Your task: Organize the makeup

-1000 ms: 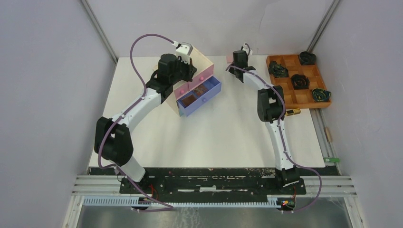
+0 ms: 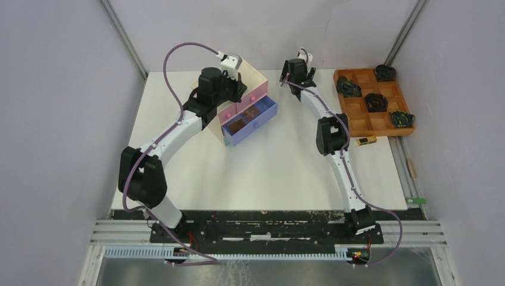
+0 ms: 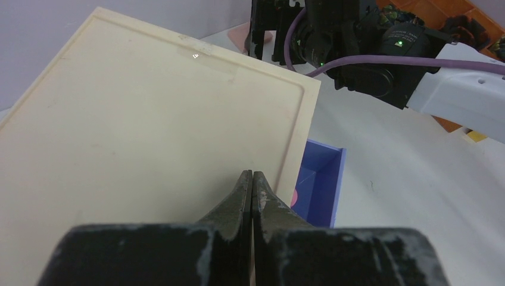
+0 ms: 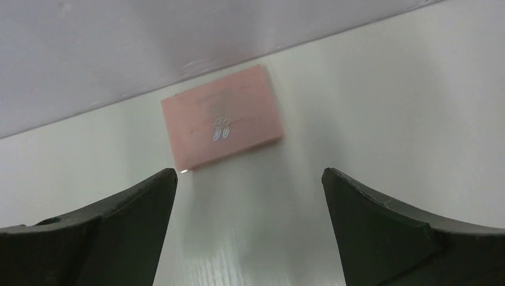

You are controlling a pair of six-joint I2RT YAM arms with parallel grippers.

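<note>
A pink rectangular item (image 4: 220,104) with a small emblem lies flat on the white table by the back wall. My right gripper is open above and just in front of it, nothing between its fingers. My left gripper is shut at the cream top (image 3: 149,113) of the small cabinet; in the left wrist view its fingertips meet over that top, and what they hold, if anything, is hidden. The cabinet has pink drawers (image 2: 252,100) and a blue drawer (image 2: 250,128) pulled out with brown items inside.
A wooden divided tray (image 2: 378,124) with several dark crumpled items stands at the back right, a small yellow item (image 2: 367,140) beside it. The middle and front of the table are clear.
The left arm and cabinet have not moved.
</note>
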